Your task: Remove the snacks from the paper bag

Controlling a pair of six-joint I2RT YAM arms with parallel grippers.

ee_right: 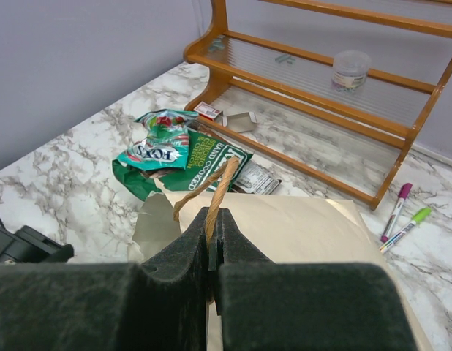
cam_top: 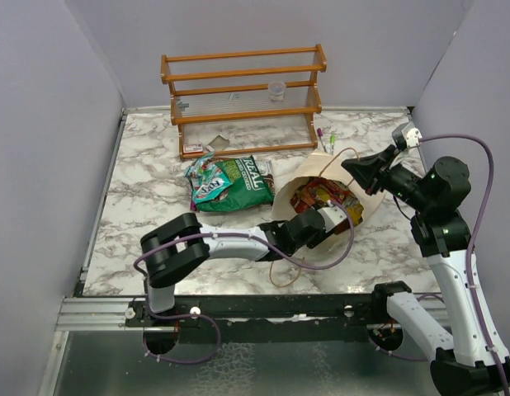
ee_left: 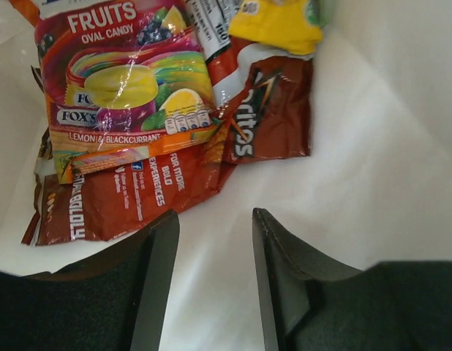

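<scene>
The white paper bag [cam_top: 362,206] lies tilted with its mouth open and snack packs inside. In the left wrist view a Fox's fruits candy pack [ee_left: 123,88], brown Doritos packs [ee_left: 116,201] and a yellow pack [ee_left: 277,22] show. My left gripper is at the bag's mouth, above white paper; its fingers stand apart with nothing visible between them. My right gripper is shut on the bag's twisted paper handle [ee_right: 222,183], holding the bag from above.
Green snack packs [cam_top: 238,186] lie left of the bag. A wooden shelf [cam_top: 243,111] stands at the back, with markers [ee_right: 398,216] beside it. The table's left part [cam_top: 131,214] is clear.
</scene>
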